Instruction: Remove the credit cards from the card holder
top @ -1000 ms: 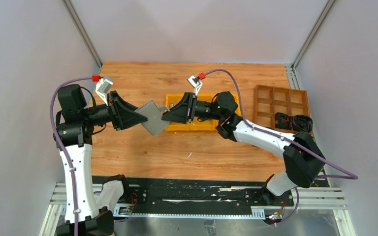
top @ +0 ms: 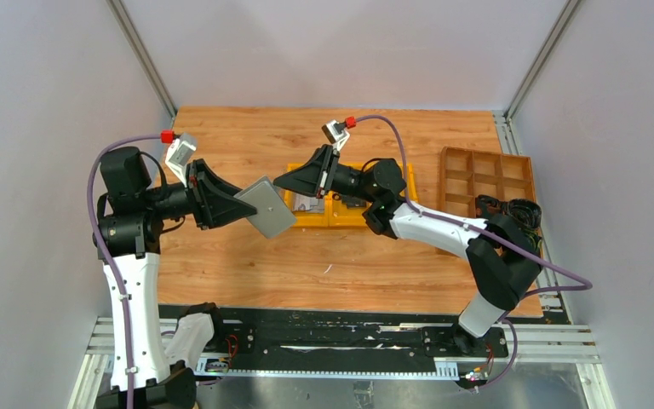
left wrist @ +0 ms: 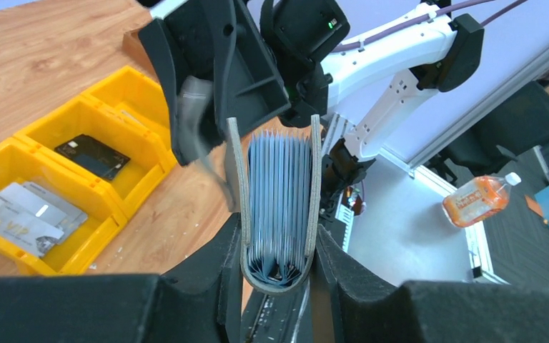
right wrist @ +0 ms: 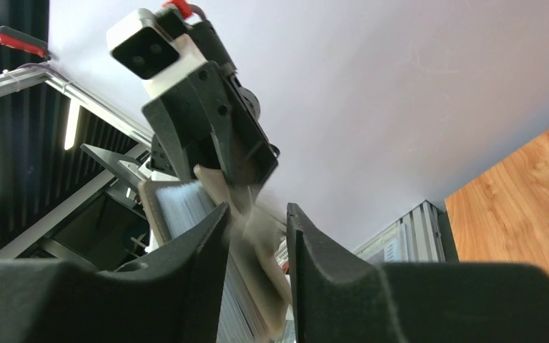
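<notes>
The grey card holder [top: 266, 207] is held up in my left gripper [top: 240, 199], which is shut on it. In the left wrist view it [left wrist: 276, 207] opens toward the camera, with many clear blue-tinted sleeves between two covers. Just right of it in the top view is my right gripper [top: 282, 181]; in the left wrist view a blurred flap stands by its fingers. In the right wrist view the holder [right wrist: 186, 207] is close to the fingertips; whether anything is between them I cannot tell.
Behind and below stands a yellow tray [left wrist: 107, 125] with cards and a dark item in its compartments. A wooden divided box [top: 485, 166] with cables sits at the right. The front of the wooden table [top: 332, 273] is mostly clear.
My right gripper has moved a little left and up in the top view, its arm shifting with it. The left gripper and holder have moved slightly.
</notes>
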